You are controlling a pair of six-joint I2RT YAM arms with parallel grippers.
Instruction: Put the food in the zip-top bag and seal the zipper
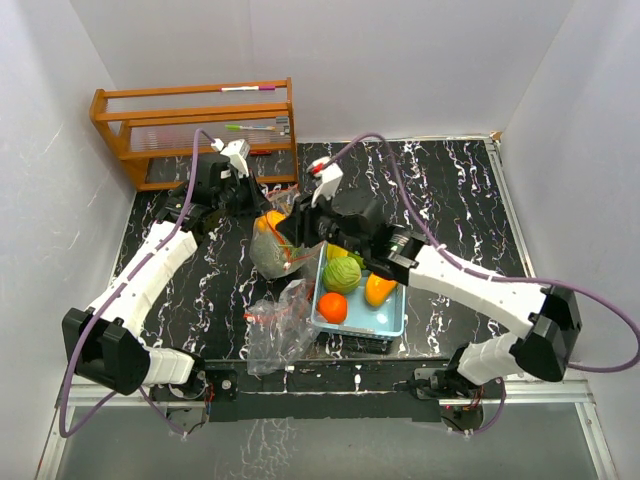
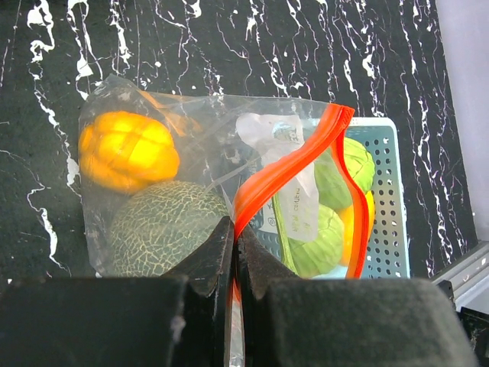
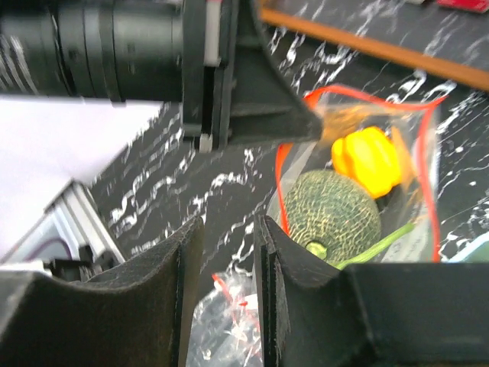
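A clear zip top bag (image 1: 270,262) with an orange zip edge stands left of the basket. Inside it are a yellow-orange pepper (image 3: 368,162), a netted melon (image 3: 332,212) and a green stalk (image 3: 376,248). My left gripper is shut on the bag's orange rim at its left side. Over the bag in the top view, my right gripper (image 1: 288,232) hides part of the mouth. Its fingers (image 3: 191,243) stand apart in the right wrist view, with nothing held between them; the mouth gapes beyond.
Right of the bag, a light blue basket (image 1: 393,328) holds a tomato (image 1: 332,308), a cabbage (image 1: 342,274) and other produce. A second, flat clear bag (image 1: 275,335) lies in front. Behind stands a wooden rack (image 1: 118,140). The dark table is clear at right.
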